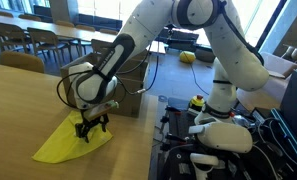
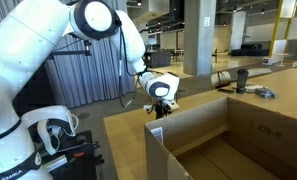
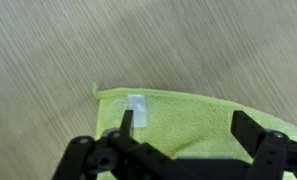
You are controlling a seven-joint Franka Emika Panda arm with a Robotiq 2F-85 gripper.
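Note:
A yellow-green cloth [image 1: 63, 143] lies spread on the wooden table, one corner toward the table's front. Over its right part hangs my gripper [image 1: 89, 132], pointing down, with its fingers apart. In the wrist view the cloth [image 3: 188, 120] fills the lower middle, and a small white tag shows near its corner. The gripper's black fingers [image 3: 250, 132] stand wide to either side, and nothing is held between them. In exterior view 2 the gripper [image 2: 160, 112] is partly hidden behind the cardboard box, and the cloth cannot be seen there.
A large open cardboard box [image 2: 223, 125] stands on the table beside the arm. A brown rounded object [image 1: 22, 61] sits at the table's far edge. Bare tabletop [image 1: 23, 110] lies left of the cloth.

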